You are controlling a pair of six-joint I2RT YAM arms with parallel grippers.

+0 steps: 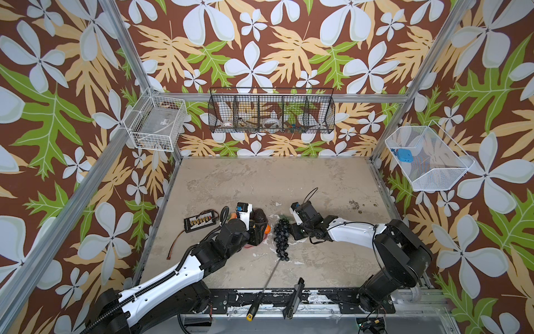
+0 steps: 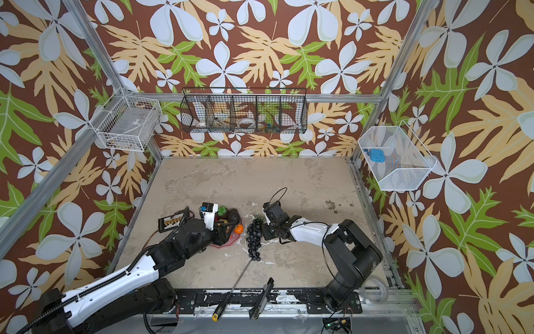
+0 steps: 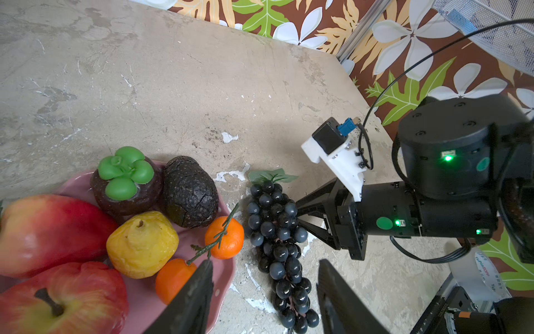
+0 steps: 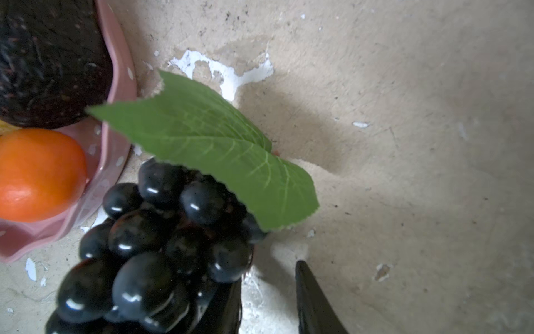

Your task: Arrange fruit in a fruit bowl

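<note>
A pink bowl (image 3: 219, 297) holds several fruits, including a red apple (image 3: 78, 311), a yellow fruit (image 3: 141, 242), oranges (image 3: 225, 242) and a dark avocado (image 3: 189, 192). A bunch of black grapes (image 3: 283, 250) with a green leaf (image 4: 211, 144) lies on the table just right of the bowl. My open left gripper is over the bowl's right side, nothing between its fingers. My right gripper stands open at the right edge of the grapes' upper end, its fingers beside and partly behind them.
A battery holder (image 1: 199, 220) lies left of the bowl. A long rod with yellow-tipped handle (image 1: 256, 303) reaches from the front edge toward the grapes. Wire baskets (image 1: 271, 111) hang on the walls. The back and right table are mostly clear.
</note>
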